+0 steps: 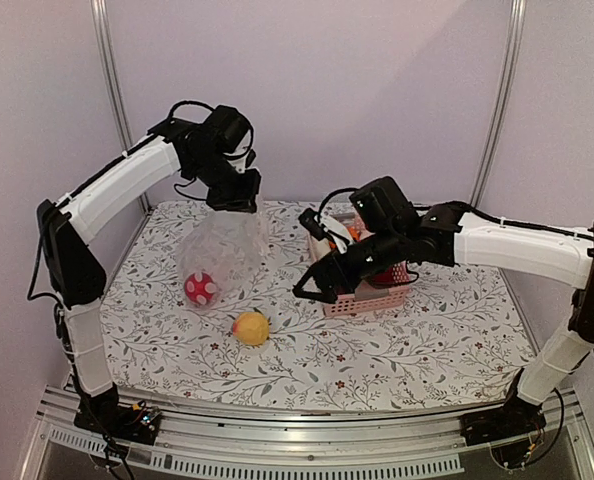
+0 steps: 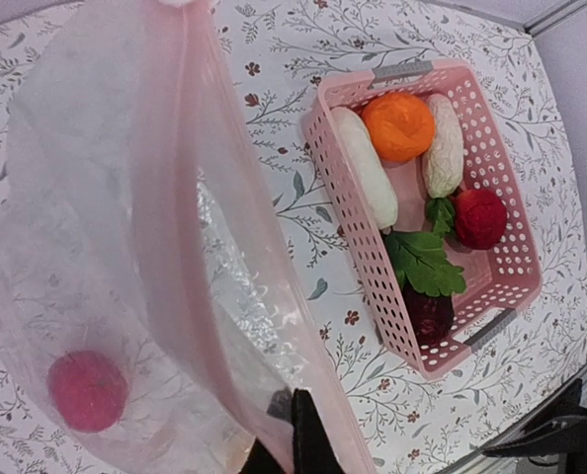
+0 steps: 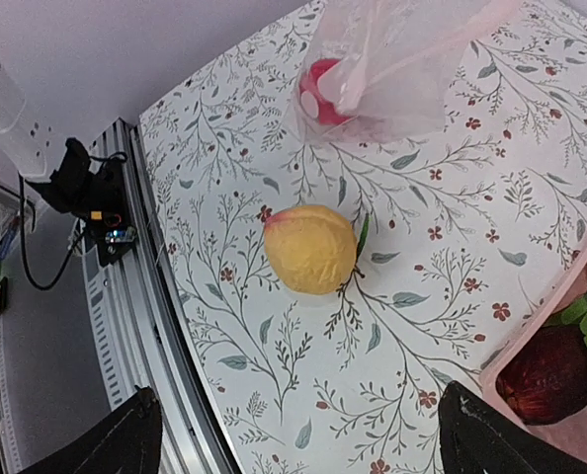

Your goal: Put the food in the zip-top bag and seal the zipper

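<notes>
My left gripper is shut on the rim of the clear zip bag (image 2: 86, 227), which hangs from it down to the table. Inside the bag's lower end rests a red ball-shaped piece with white spots (image 1: 201, 288). The yellow fruit (image 3: 311, 249), with a reddish patch and a green leaf, lies on the bare tablecloth outside the bag, in front of it. Above the table, to the right of the fruit, my right gripper (image 1: 317, 283) stands open, its fingers (image 3: 476, 434) wide apart with nothing between them.
To the right sits a pink basket (image 2: 373, 286) holding an orange food (image 2: 398, 126), white pieces, a red ball (image 2: 480, 218), a dark round piece (image 2: 430, 314) and green leaves. My right arm passes over it. The front middle of the table is clear.
</notes>
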